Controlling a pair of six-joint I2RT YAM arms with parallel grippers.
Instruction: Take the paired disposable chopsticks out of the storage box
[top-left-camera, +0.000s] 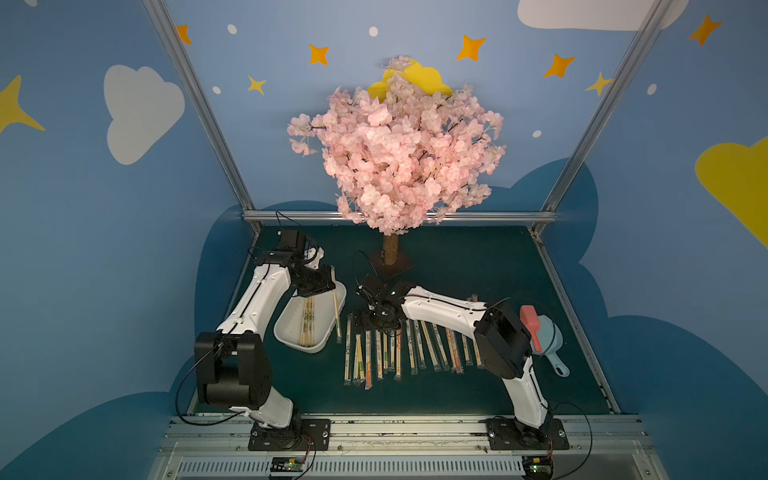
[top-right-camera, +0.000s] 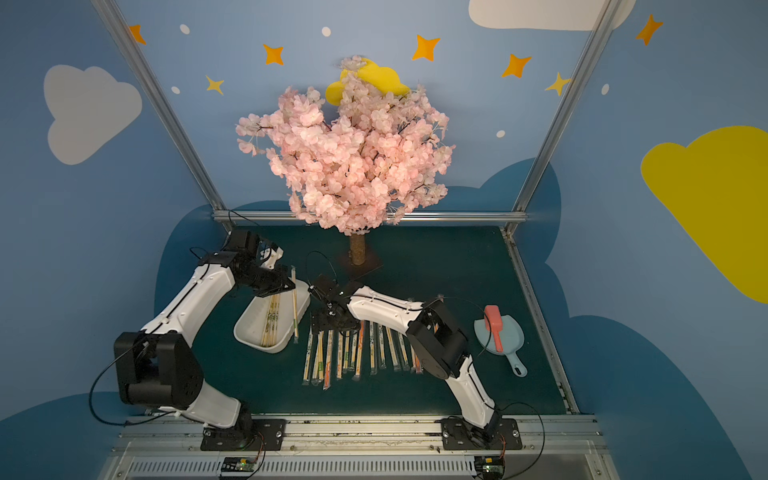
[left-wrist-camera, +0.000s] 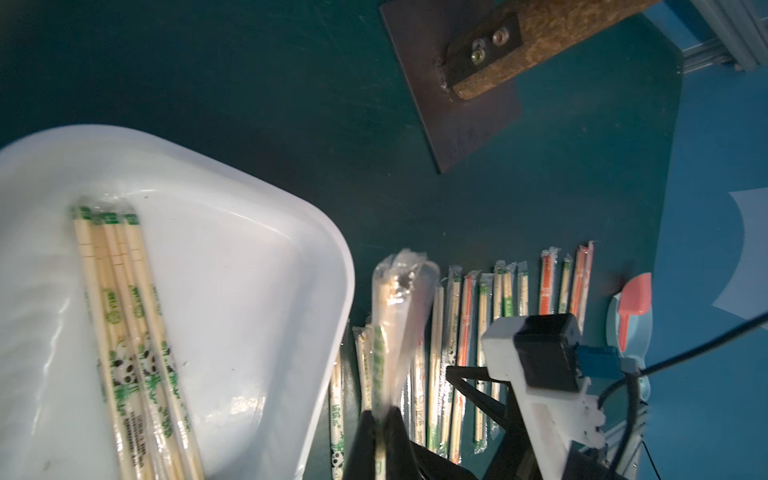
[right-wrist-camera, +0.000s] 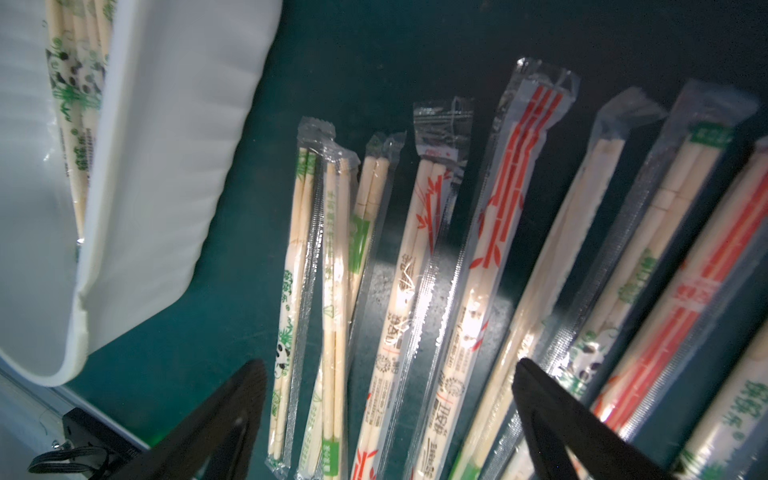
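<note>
A wrapped chopstick pair (left-wrist-camera: 390, 328) is pinched in my left gripper, which is shut on it. In the top left view this pair (top-left-camera: 337, 308) hangs by the right edge of the white storage box (top-left-camera: 281, 334), its lower end outside the box. More wrapped chopsticks (left-wrist-camera: 144, 352) lie in the box. My right gripper stands open above the left end of a row of wrapped chopsticks (top-left-camera: 368, 360) on the table, with nothing held between its fingers.
At the back stands a pink blossom tree with a flat metal base (left-wrist-camera: 448, 104). A blue dustpan (top-left-camera: 555, 352) with a red brush (top-left-camera: 529, 320) rests at the right. Bare green table lies behind the row.
</note>
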